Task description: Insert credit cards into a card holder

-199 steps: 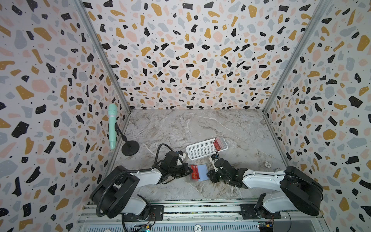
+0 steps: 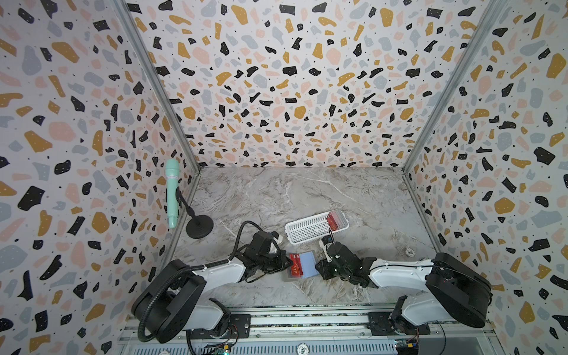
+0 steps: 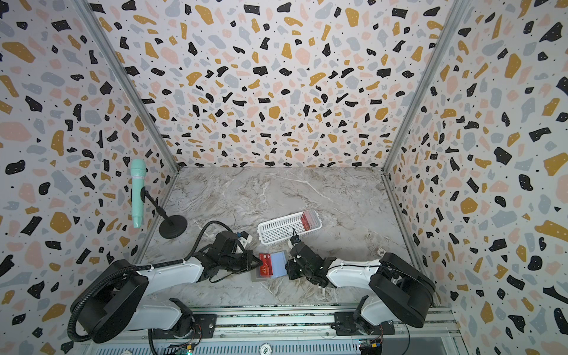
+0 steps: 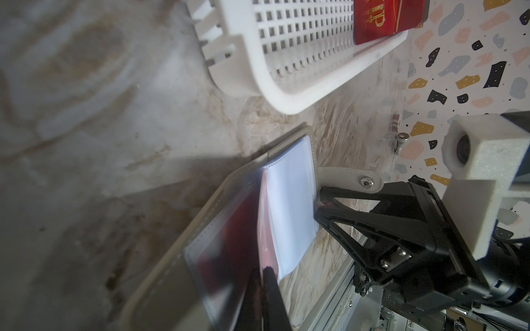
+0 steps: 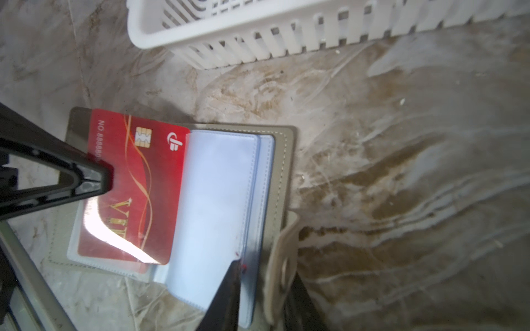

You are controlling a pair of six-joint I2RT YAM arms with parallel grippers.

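The card holder [image 5: 284, 165] lies open on the table, pale sleeves [image 5: 218, 204] showing. Over its left half is a red VIP card, seen nearly edge-on in the left wrist view. My left gripper is shut on the card's outer edge; whether a clear sleeve lies between cannot be told. One left fingertip [image 5: 99, 179] covers part of the card in the right wrist view. At the holder's right edge my right gripper is part open. The sleeve edges and snap strap [image 5: 282, 264] stand between its fingers, with no clear grip showing.
A white basket [image 2: 301, 230] stands just behind the holder, with red cards [image 2: 337, 220] at its right end. A microphone stand [image 2: 200, 226] is at the far left. Bare table lies behind the basket and to the right.
Over the last second the red card and my left gripper have shifted slightly left. My right arm has moved slightly left too. The basket has stayed in place.
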